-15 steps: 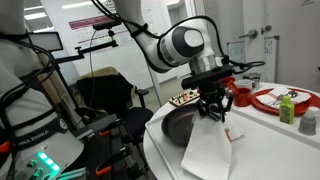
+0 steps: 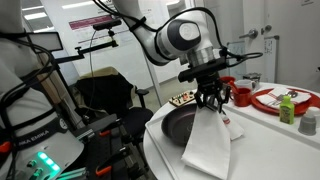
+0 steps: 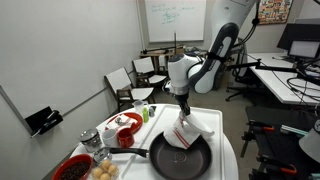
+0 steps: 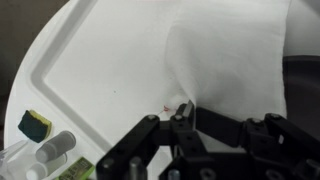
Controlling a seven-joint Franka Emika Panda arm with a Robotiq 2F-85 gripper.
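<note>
A white cloth [image 2: 207, 150] hangs from my gripper [image 2: 212, 106], its lower part draped over the white table. The fingers are shut on the cloth's upper end. In the wrist view the cloth [image 4: 235, 55] spreads out beyond the fingers, and the gripper pinches its near edge. A dark frying pan [image 2: 180, 124] stands close beside the cloth; in exterior view 2 the cloth [image 3: 184, 133] overlaps the far rim of the pan [image 3: 180, 160].
A green bottle [image 2: 286, 109] and a grey-lidded jar [image 2: 308, 122] stand at the right. Behind them is a red plate [image 2: 270, 98]. Red cups [image 2: 242, 96] sit behind the gripper. Bare table lies right of the cloth.
Over the last second the gripper and the cloth's upper end have risen slightly. The cloth's lower edge has drawn a little left toward the pan. The pan has stayed put.
</note>
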